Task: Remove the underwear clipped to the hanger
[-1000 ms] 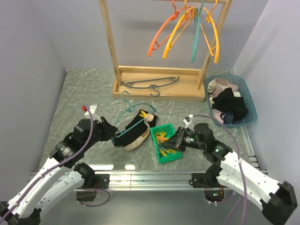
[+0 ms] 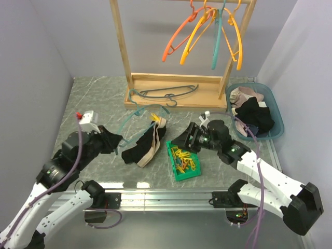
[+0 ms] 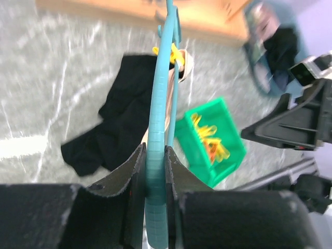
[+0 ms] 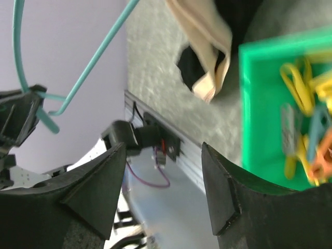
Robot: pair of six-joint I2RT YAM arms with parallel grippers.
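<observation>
A teal hanger point(image 3: 158, 104) is gripped at one end by my left gripper, shut on it and raised off the table. Black underwear with a beige band point(image 2: 144, 147) hangs from or lies under the hanger's far end; a yellow clip point(image 2: 155, 118) sits at its upper edge. In the left wrist view the clip is by the hanger, and whether the cloth bears on the table is unclear. My right gripper stands open and empty, above the green box point(image 2: 189, 177), to the right of the underwear.
Yellow clips point(image 2: 182, 158) and some other coloured ones fill the green box. A grey-blue hanger point(image 2: 165, 94) rests on the wooden rack's base point(image 2: 210, 88). More hangers hang above, and a clothes basket point(image 2: 277, 116) stands at the right.
My left gripper has moved left and up with the teal hanger, which has tilted. The underwear has shifted and turned with it. My right gripper has moved slightly up and left, away from the clips.
</observation>
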